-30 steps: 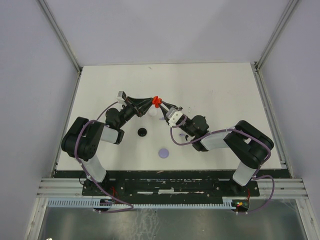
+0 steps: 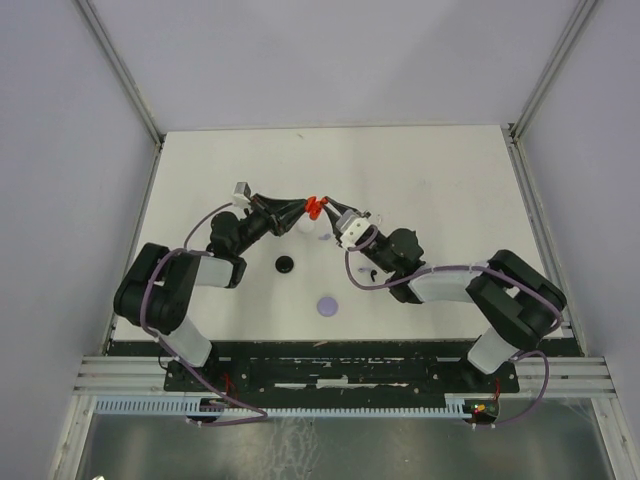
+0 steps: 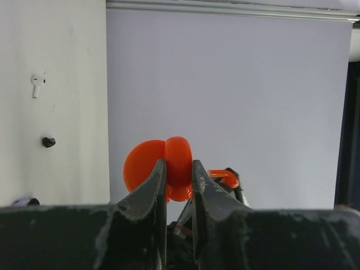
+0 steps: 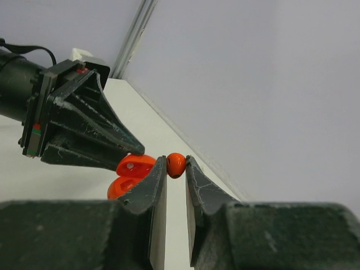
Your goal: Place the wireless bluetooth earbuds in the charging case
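Note:
My left gripper (image 2: 302, 208) is shut on the open orange charging case (image 3: 146, 157), held above the middle of the white table (image 2: 200, 160). In the right wrist view the case (image 4: 121, 188) shows its raised lid and lower part. My right gripper faces it from the right, a small orange earbud (image 4: 176, 163) between its fingertips, close beside the case; in the top view the two nearly touch.
Small items lie on the table: a black round piece (image 2: 284, 264), a lilac disc (image 2: 327, 306), a white earbud (image 3: 37, 84) and a small dark piece (image 3: 48, 142). The back of the table is clear.
My right arm has shifted a little to the right and toward the front. The left gripper and the orange case have moved slightly, downward in the top view.

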